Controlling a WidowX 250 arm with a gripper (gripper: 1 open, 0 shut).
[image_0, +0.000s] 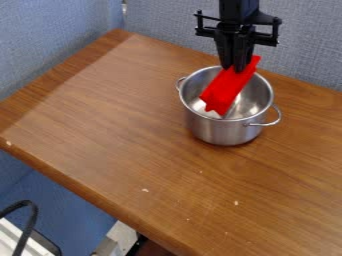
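Observation:
A red elongated object (227, 88) is tilted, its lower end inside a steel pot (226, 128) with two side handles. My black gripper (239, 62) is over the pot at the object's upper end. Its fingertips are partly hidden there, so I cannot tell whether they are closed on it.
The wooden table (107, 130) is bare to the left and front of the pot. A padded grey-blue wall stands behind it. Beyond the table's left edge, at bottom left, are a cable and a pale object on the blue floor.

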